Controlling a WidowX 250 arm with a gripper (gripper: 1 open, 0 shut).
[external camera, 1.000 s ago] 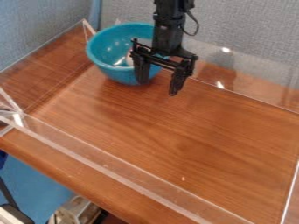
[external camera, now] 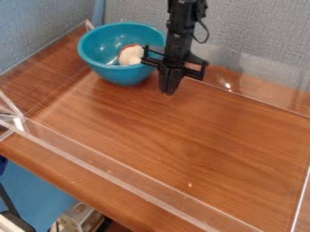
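Observation:
A light blue bowl (external camera: 107, 65) stands at the back left of the wooden table, with a pale round object (external camera: 130, 54) inside it. The black gripper (external camera: 169, 89) hangs just right of the bowl, its fingers shut together, with nothing visible between them. The gripper's body partly covers the bowl's right side.
The wooden tabletop (external camera: 200, 159) is clear in the middle, front and right. Padded grey walls close off the back and left, and clear edging runs round the table.
The fingers, spread apart earlier, have closed together. The pale object in the bowl shows more clearly than a second ago, as the gripper has shifted slightly.

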